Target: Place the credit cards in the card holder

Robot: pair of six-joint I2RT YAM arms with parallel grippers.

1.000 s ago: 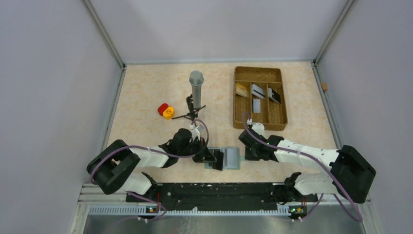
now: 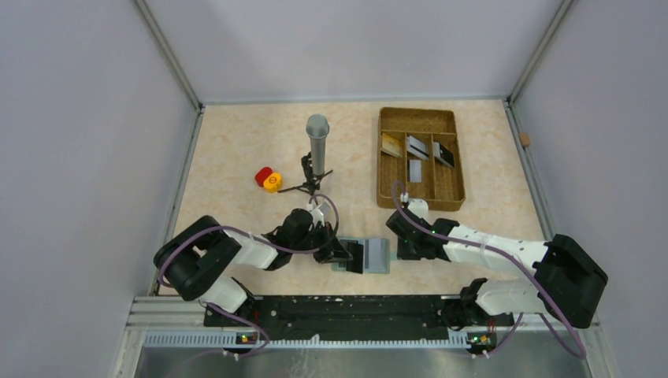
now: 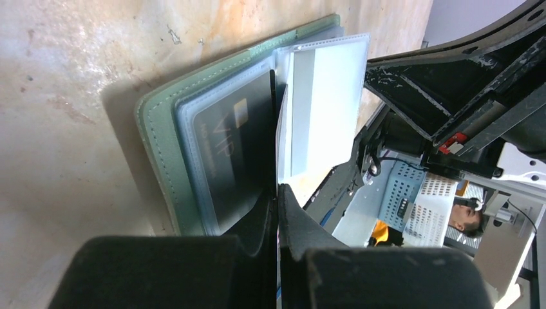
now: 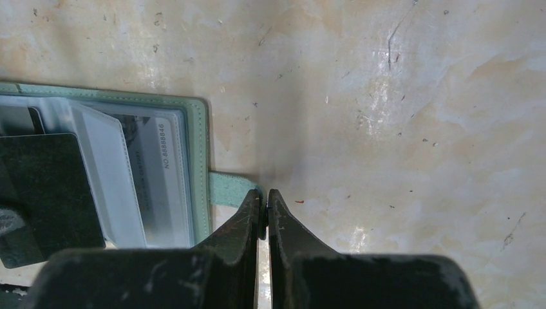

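The green card holder (image 4: 200,148) lies open on the table, with cards in its clear sleeves. A dark card (image 4: 48,193) sits over the open holder, its lower end past the sleeves. Seen nearly edge-on in the left wrist view, that card runs down between the tips of my left gripper, which is shut on it. Beneath it, a black VIP card (image 3: 225,145) shows through a clear sleeve. At the holder's right side, my right gripper is shut on the green strap (image 4: 230,188).
A brown compartment tray (image 2: 391,194) at the back right holds several more cards. A grey cylinder on a stand (image 2: 317,142) and red and yellow items (image 2: 272,183) are behind the left arm. Bare table lies right of the holder.
The left elbow has swung inward and toward the back, and the dark card has turned slightly, shifting a little right with the holder. The right arm looks nearly still.
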